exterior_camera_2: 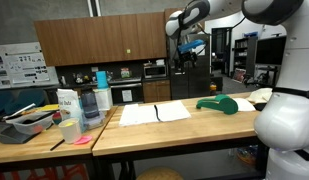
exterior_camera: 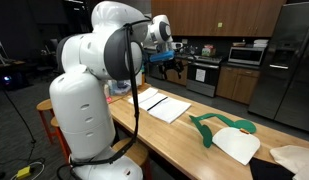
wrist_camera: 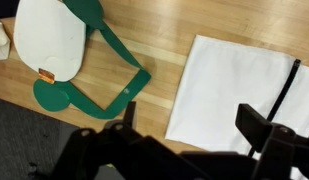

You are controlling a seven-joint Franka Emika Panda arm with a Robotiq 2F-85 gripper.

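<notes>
My gripper hangs high above the table with its fingers wide apart and nothing between them. Beneath it, in the wrist view, a white cloth (wrist_camera: 214, 85) lies flat on the wood. Across that cloth lies a thin black stick-like item (wrist_camera: 284, 85), partly hidden by the right finger. Left of the cloth is a green strapped piece (wrist_camera: 119, 45) around a white rounded piece (wrist_camera: 49, 35). In exterior view 1 the cloth (exterior_camera: 177, 110) is towards the far end of the table, and the green piece (exterior_camera: 202, 131) is nearer the camera.
A black cloth (exterior_camera: 269, 170) and another pale cloth (exterior_camera: 294, 157) lie at the near right of the table. In exterior view 2, containers and a roll-like blue-and-white item (exterior_camera_2: 102, 90) crowd the left side. Bare wood (exterior_camera_2: 144, 135) shows along the front.
</notes>
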